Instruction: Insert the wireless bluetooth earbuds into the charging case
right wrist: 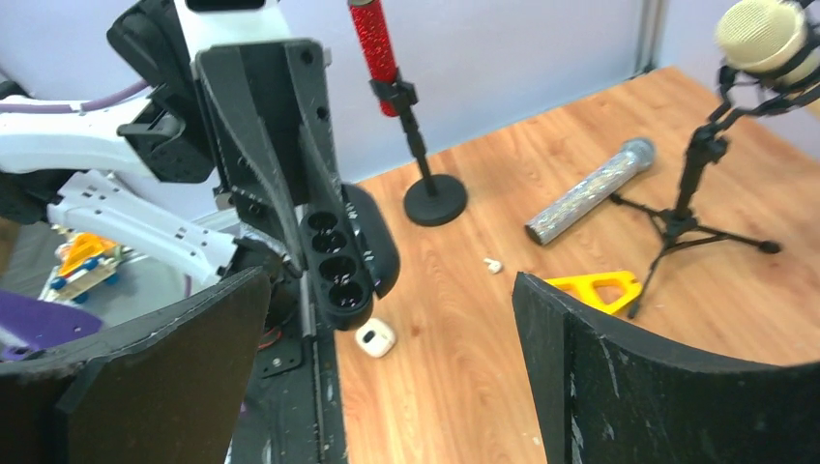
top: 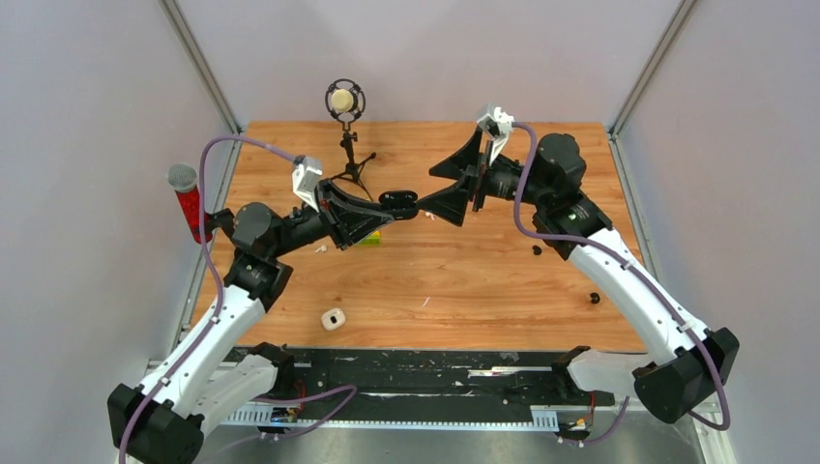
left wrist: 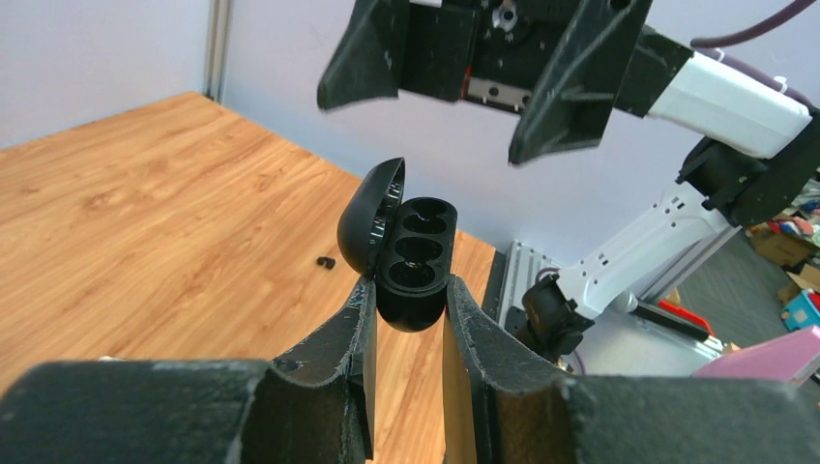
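A black charging case (top: 398, 200) hangs above the table, with my left gripper (top: 389, 218) shut on its lower end. The case's lid stands open, and several dark round hollows show inside the case (left wrist: 418, 246) in the left wrist view. No earbud can be made out in them. Facing the case, my right gripper (top: 428, 188) is open and apart from it, nothing between its fingers. On the right side of the table lie two small black pieces, one nearer the middle (top: 537, 249) and another black piece (top: 595, 298) closer to the front; they may be earbuds.
A small white case (top: 333, 318) rests near the front left, and a tiny white piece (top: 321, 248) lies behind it. Below the left gripper is a yellow object (top: 371, 238). The microphone on a tripod (top: 345, 101) stands at the back. Much of the front middle is bare.
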